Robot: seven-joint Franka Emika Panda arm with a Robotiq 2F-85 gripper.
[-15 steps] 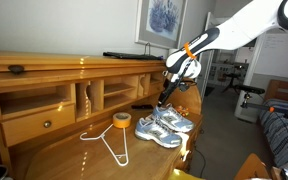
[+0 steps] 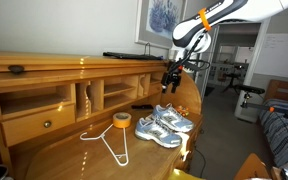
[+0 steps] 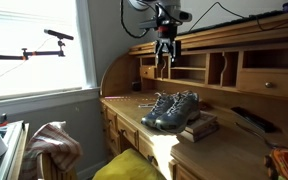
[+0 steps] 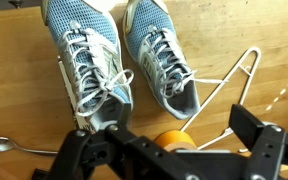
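Two blue-grey running shoes with pale laces sit side by side on the wooden desk, one nearer (image 2: 158, 133) and one farther (image 2: 171, 119) in exterior view 1. From above, the wrist view shows the left shoe (image 4: 89, 60) and the right shoe (image 4: 162, 58), toes toward the top edge. High over the desk hangs my gripper (image 2: 172, 87), well clear of the shoes. Its dark fingers (image 4: 254, 135) stand wide apart at the bottom of the wrist view. The fingers are open, with nothing visible between them.
A white hanger (image 2: 112, 145) lies flat on the desk beside an orange tape roll (image 2: 122, 120). In the wrist view a spoon (image 4: 14, 146) lies left of the shoes. Cubbies (image 2: 116, 92) line the desk's back. A yellow thing (image 3: 124, 165) is at the desk's front.
The gripper has risen away from the shoes over the last second. The shoes, hanger and tape roll stay in the same places.
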